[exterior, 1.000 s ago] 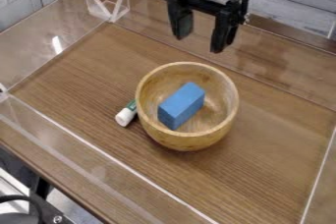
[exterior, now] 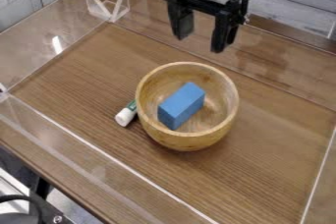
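Observation:
A wooden bowl (exterior: 210, 130) sits in the middle of the table with a blue block (exterior: 182, 106) inside it. A small white tube with a green part (exterior: 126, 112) lies just left of the bowl. The black gripper (exterior: 202, 27) hangs above and behind the bowl at the top of the view, its fingers pointing down and apart, with nothing seen between them.
The wooden table (exterior: 262, 179) is clear to the right and front. A white object (exterior: 116, 2) lies at the back left, and a clear edge runs along the left side. A black cable lies at the lower left.
The gripper, bowl, block and tube look unchanged.

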